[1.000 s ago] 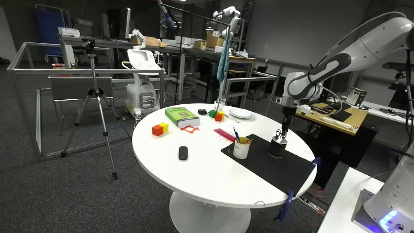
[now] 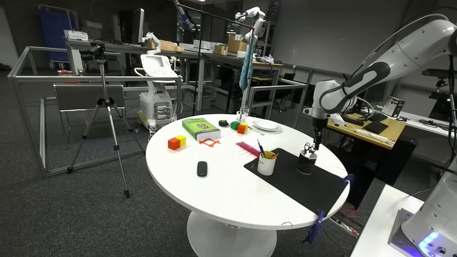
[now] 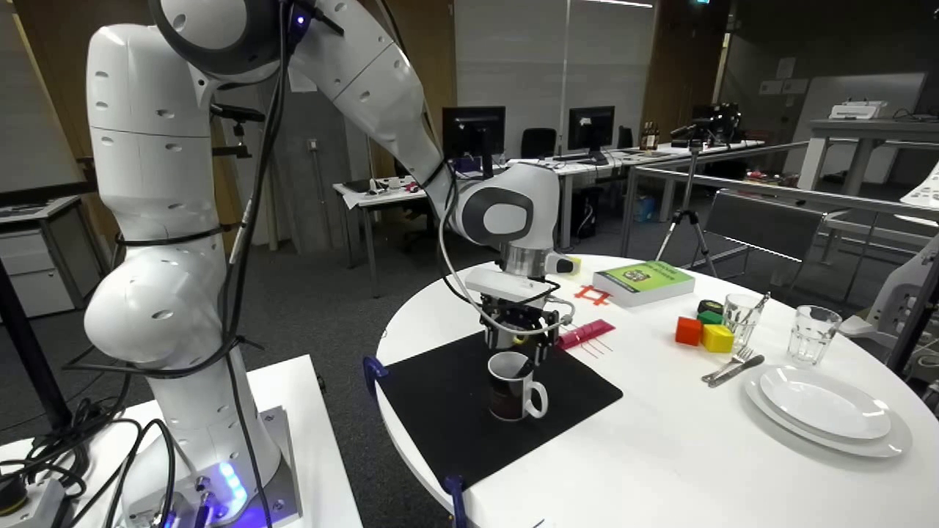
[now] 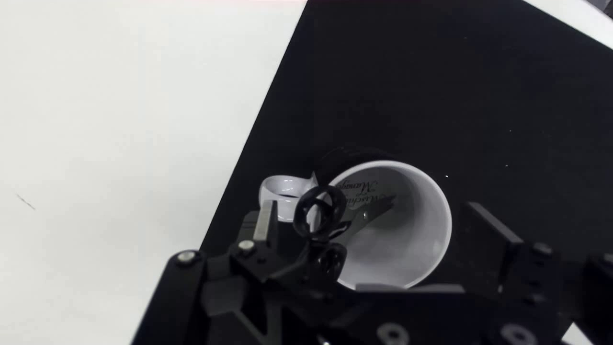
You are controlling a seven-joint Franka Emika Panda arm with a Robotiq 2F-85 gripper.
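A dark mug with a white inside [image 4: 396, 244] stands upright on the black mat [image 4: 459, 103]. Black-handled scissors [image 2: 309, 147] lean in it, blades down. In the wrist view, the scissors' loops [image 4: 300, 217] stick out over the rim on the mug's handle side. My gripper [image 3: 517, 343] is just above the mug, fingers wide apart. Seen from the wrist, one of its fingers [image 4: 263, 224] is beside the mug's handle and the other stands past the opposite rim. The scissor loops lie nearer the handle-side finger. Nothing is clamped; whether a finger touches the loops is unclear.
A white cup of pens [image 2: 266, 166] is at the mat's edge, with a magenta strip [image 2: 247, 148] behind it. Farther off are a green book [image 2: 201, 128], coloured blocks [image 2: 173, 143] and plates [image 2: 266, 124]. Blue clamps [image 2: 317, 225] grip the table edge. The table's near left is mostly bare.
In exterior view 1 my gripper has shifted slightly right, and its tilt differs a little. The scissor loops, mostly covered by it before, now show more clearly. The mug has stayed put.
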